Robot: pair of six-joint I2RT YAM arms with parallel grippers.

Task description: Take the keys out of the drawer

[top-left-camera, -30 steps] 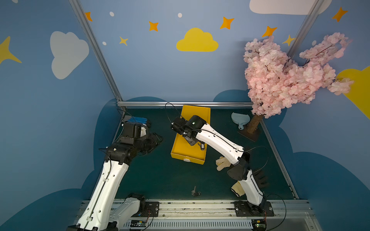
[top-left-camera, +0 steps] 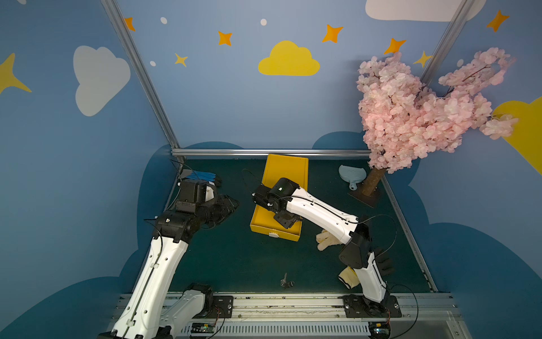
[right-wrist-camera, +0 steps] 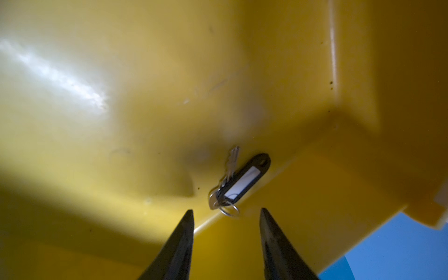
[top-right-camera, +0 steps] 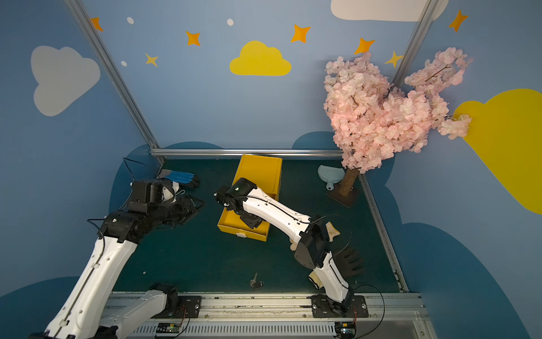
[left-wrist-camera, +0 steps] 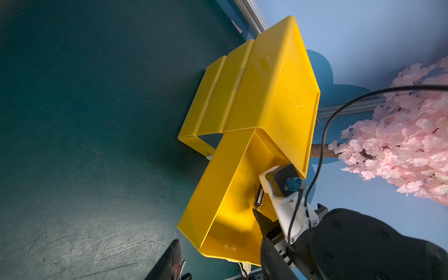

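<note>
A bunch of keys with a black, white-labelled tag [right-wrist-camera: 243, 183] lies in the yellow drawer [left-wrist-camera: 224, 235], along one side wall. My right gripper hangs in over the drawer with its fingers apart on either side of the key ring; nothing is held between them. In the top left view this arm hides the keys from sight. The drawer stands pulled out of the yellow cabinet [left-wrist-camera: 270, 74]. Off to the left of it, above bare table, my left gripper [top-left-camera: 233, 204] is open and empty, its two fingertips spread at the bottom of the left wrist view.
Another key set [top-left-camera: 286, 282] lies on the table near the front edge. Pale gloves [top-left-camera: 326, 239] are right of the drawer, a blue glove [top-left-camera: 201, 176] back left. A dustpan [top-left-camera: 352, 174] and the blossom tree [top-left-camera: 395, 113] occupy the back right.
My right gripper has shifted toward the drawer's front, and the tag visible beside it earlier in the top left view is now covered. The left arm looks unmoved.
</note>
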